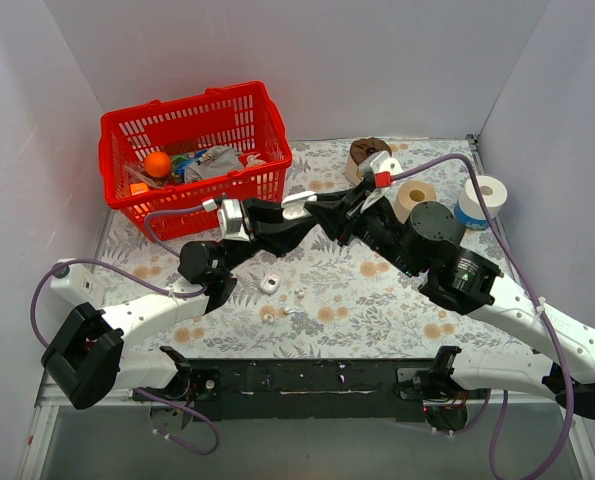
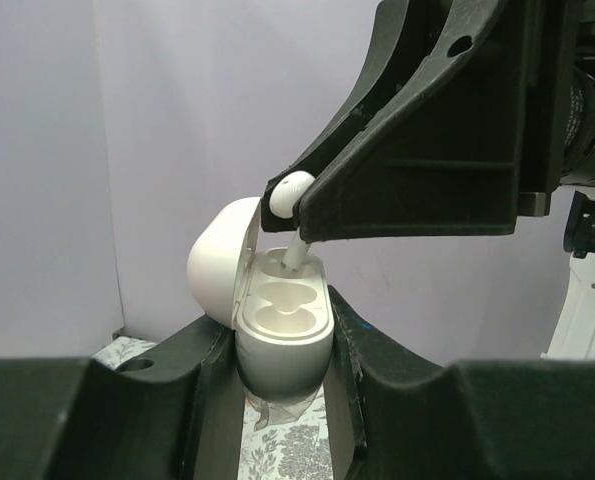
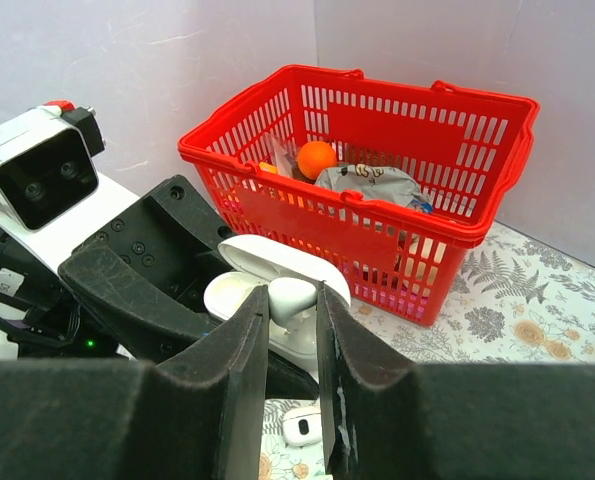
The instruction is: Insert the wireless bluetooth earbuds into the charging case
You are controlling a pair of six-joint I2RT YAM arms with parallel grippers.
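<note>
The white charging case (image 2: 282, 355) stands with its lid (image 2: 222, 262) tipped open, and my left gripper (image 1: 294, 222) is shut on its body. Its two wells face up in the left wrist view. Between the tips of my right gripper is a white earbud (image 2: 291, 194), rounded end held. The earbud's stem (image 2: 296, 251) points down, its tip at the farther well; how deep it sits cannot be told. From the right wrist view, the earbud's round head (image 3: 291, 296) hides part of the case.
A small white box (image 1: 270, 284) and several tiny white pieces (image 1: 292, 311) lie on the patterned table below the grippers. A red basket (image 1: 192, 105) stands at the back left. Tape rolls (image 1: 414, 200) occupy the back right.
</note>
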